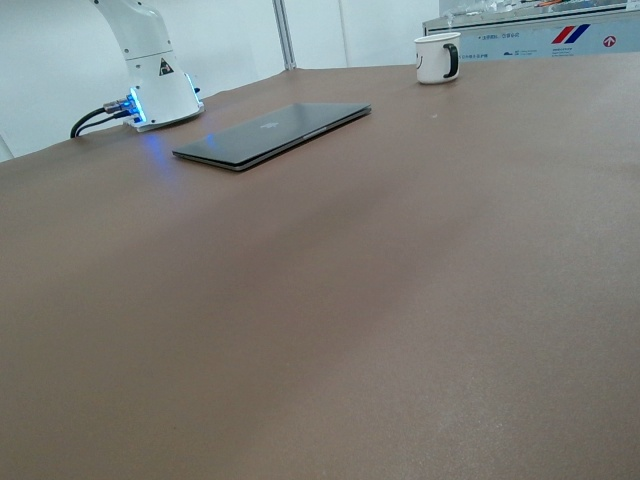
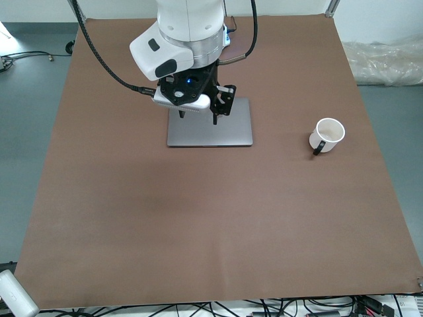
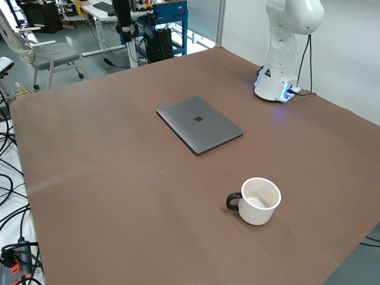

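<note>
In the left view the black gripper (image 2: 198, 116) hangs from the white arm over a closed silver laptop (image 2: 221, 132); whether the gripper is open or shut is hard to make out. The laptop (image 3: 199, 124) lies flat in the right view, and as a dark slab (image 1: 265, 135) in the top view. A white mug with a black handle (image 2: 327, 134) stands to the right of the laptop, apart from it. The mug (image 3: 259, 202) is near the camera in the right view and at the far edge (image 1: 435, 62) in the top view. The gripper is out of frame in the top view and shows in part at the upper edge of the right view.
The brown table (image 2: 218, 224) is otherwise clear, with wide free space in front of the laptop. Cables (image 2: 284, 307) run beyond the near edge. A white wall stands behind the arm's base (image 3: 273, 83).
</note>
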